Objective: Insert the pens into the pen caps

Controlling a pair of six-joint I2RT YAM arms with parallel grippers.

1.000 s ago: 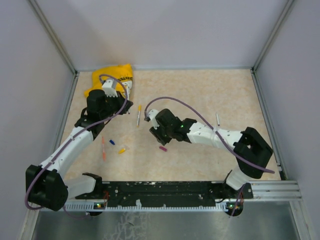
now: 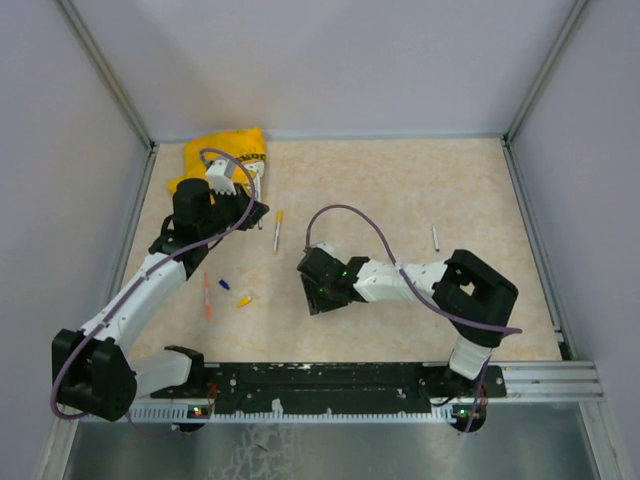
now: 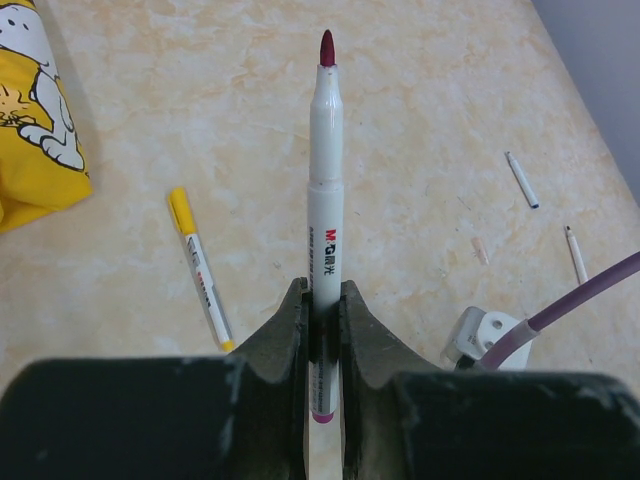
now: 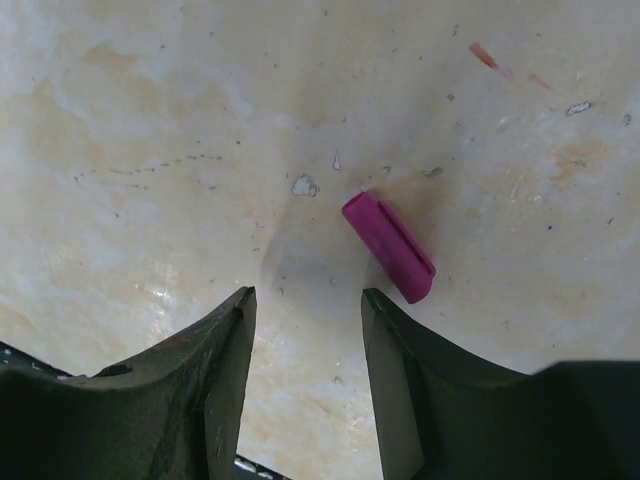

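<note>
My left gripper is shut on a white pen (image 3: 325,210) held upright, its dark red tip at the top. My right gripper stands open low over the table, a magenta cap (image 4: 388,245) lying just beyond its fingertips, slightly right of the gap between them; in the top view that cap is hidden under the right arm.
A yellow-and-white pen (image 2: 278,232), a blue cap (image 2: 224,284), a yellow cap (image 2: 244,300) and an orange pen (image 2: 207,297) lie around the left arm. A yellow bag (image 2: 205,155) lies at back left, a white pen (image 2: 435,238) at right. Back centre is clear.
My right gripper has come down toward the front and over the magenta cap, which was visible in the top view a second ago. The left arm is unchanged.
</note>
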